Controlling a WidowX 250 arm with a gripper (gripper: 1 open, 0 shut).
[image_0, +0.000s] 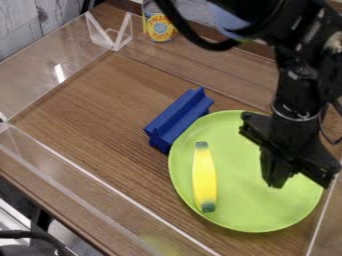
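Observation:
My black gripper (274, 166) hangs over the right part of a green plate (241, 210). It looks shut, with nothing seen between its fingers. A yellow, banana-like piece (205, 177) with green ends lies on the plate's left side, apart from the gripper. A blue block (178, 118) rests on the wooden table just beyond the plate's upper left edge.
A can with a yellow label (159, 27) stands at the back, near a white bracket (110, 30). Clear plastic walls line the table's left and front edges. The wooden table's left part (94, 120) is bare.

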